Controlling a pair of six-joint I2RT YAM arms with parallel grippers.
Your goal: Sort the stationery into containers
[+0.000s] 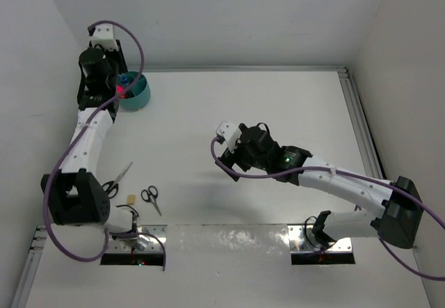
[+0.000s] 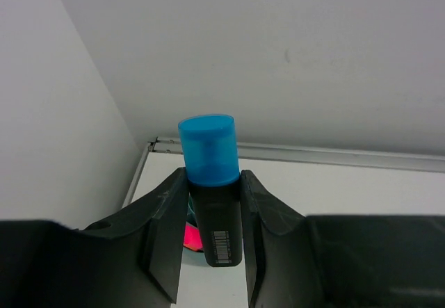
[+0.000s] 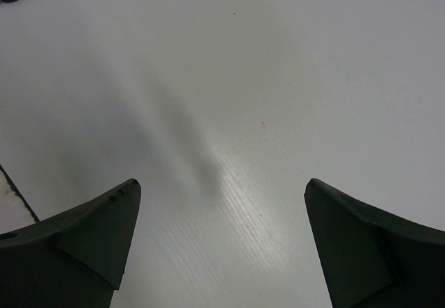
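My left gripper is shut on a black marker [image 2: 219,230] with a blue cap [image 2: 208,148], held upright in the left wrist view, in front of the teal container [image 1: 135,98] at the back left, which holds blue and red items and is partly hidden. Scissors [image 1: 151,195], a second pair of scissors [image 1: 111,188] and a tan eraser-like block [image 1: 131,199] lie at the front left. My right gripper is open over bare table, with nothing between its fingers.
The middle and right of the white table [image 1: 292,99] are clear. Walls stand close on the left and at the back, with a metal rail along the table's edges.
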